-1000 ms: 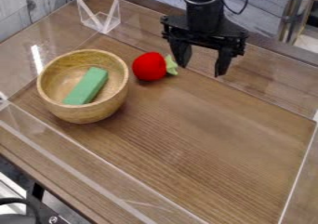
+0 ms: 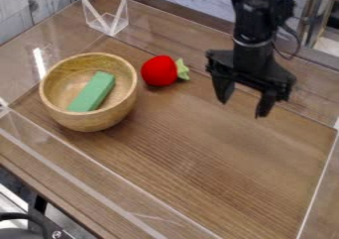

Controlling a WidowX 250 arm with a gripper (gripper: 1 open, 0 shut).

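Observation:
A black robot arm reaches down from the top right to my gripper (image 2: 236, 82), whose two black fingers point down, spread apart above the bare wooden table (image 2: 225, 174). I see nothing between them. To its left, a red ball-like object (image 2: 162, 70) with a green leafy part lies on the table. A wooden bowl (image 2: 126, 106) at the left holds a green block (image 2: 93, 92).
A small clear plastic object (image 2: 106, 15) stands at the back left. The front and middle of the table are clear. A black shape sits at the bottom left edge.
My gripper has moved right and toward the front, away from the red object. The red object and the bowl stay where they were.

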